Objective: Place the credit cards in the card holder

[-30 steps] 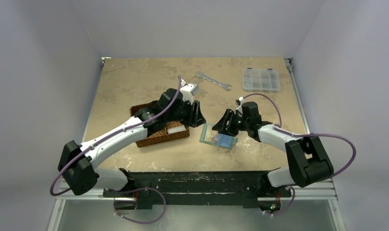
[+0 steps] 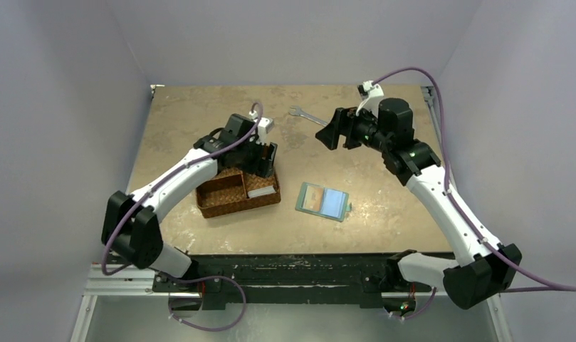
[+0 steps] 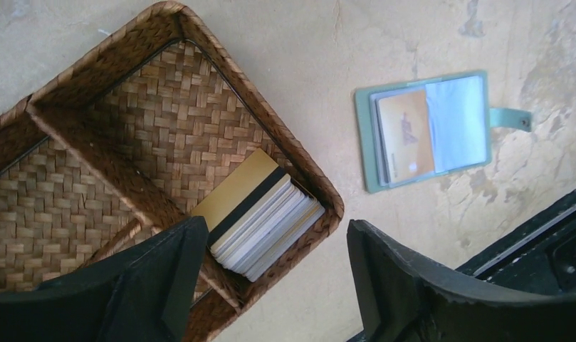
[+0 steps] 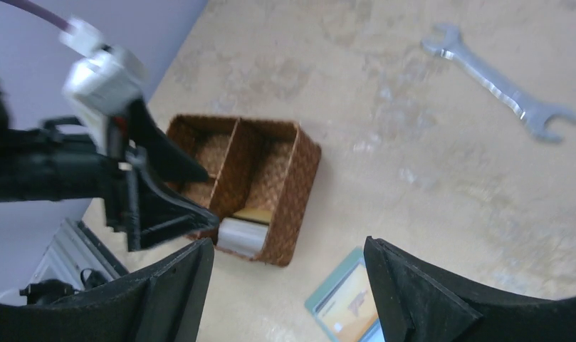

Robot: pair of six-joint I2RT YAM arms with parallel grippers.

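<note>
A stack of cards [image 3: 267, 221], with a gold one [image 3: 238, 187] at its end, sits in a corner compartment of the woven basket [image 3: 260, 107]. The teal card holder [image 3: 366, 142] lies flat and spread on the table, a tan card [image 3: 406, 135] in its left side and a light blue pocket [image 3: 457, 120] on its right. My left gripper is above the basket, its fingers apart around nothing. Further right and back, my right gripper [image 2: 339, 135] hangs high over the table, open and empty; its fingers [image 4: 413, 296] frame the lower edge of the right wrist view.
A steel wrench [image 4: 495, 78] lies at the back of the table. The table [image 2: 285, 235] is bare in front of the basket and between basket and holder. Low in the left wrist view is the dark front edge [image 3: 520, 246] of the table.
My right gripper has risen and moved back, away from the card holder. My left arm has gone back left from beside the holder to over the basket. The right arm now covers the clear plastic box.
</note>
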